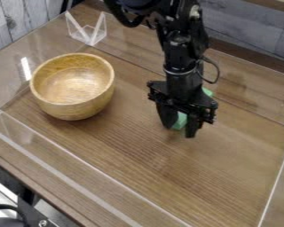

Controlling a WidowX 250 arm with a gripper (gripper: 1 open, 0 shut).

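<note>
My black gripper (183, 115) is lowered to the middle of the table, open, over a green block (177, 123). The gripper covers most of the block; only small green parts show around and between its fingers. Whether the fingers touch it I cannot tell.
A tan wooden bowl (71, 80) sits at the left. A clear V-shaped stand sits near the back left. The front and right of the wooden table (145, 186) are clear.
</note>
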